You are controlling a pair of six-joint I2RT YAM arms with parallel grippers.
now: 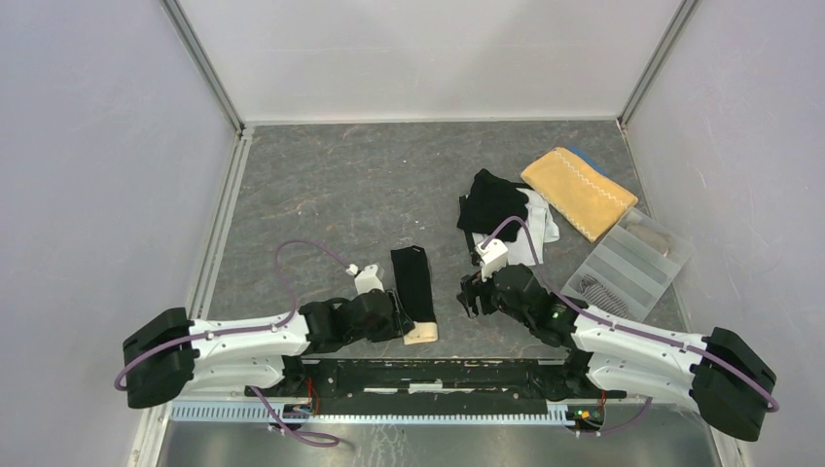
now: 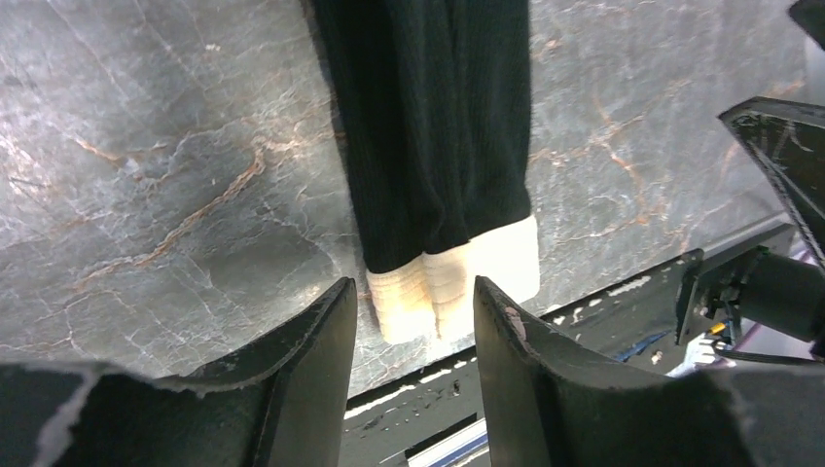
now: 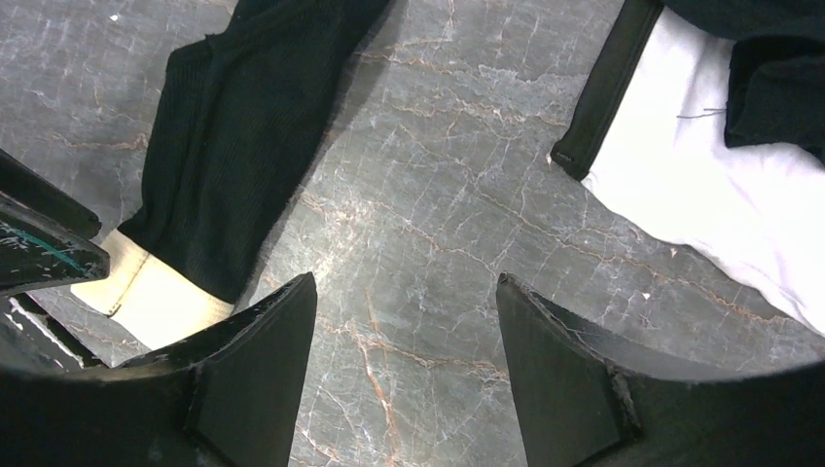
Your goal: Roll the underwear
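A black folded underwear (image 1: pixel 412 282) lies lengthwise on the grey marble surface, with a cream waistband (image 1: pixel 420 333) at its near end; the same cloth (image 3: pixel 243 165) is at upper left in the right wrist view. My left gripper hangs open just over the cream band, nothing between its fingers in sight. My right gripper is apart from the cloth, to its right over bare surface, with its fingers spread and empty.
Black and white garments (image 1: pixel 491 204) are piled at the right. A yellow cloth (image 1: pixel 579 190) lies behind a clear divided container (image 1: pixel 632 272) by the right wall. The back left is clear.
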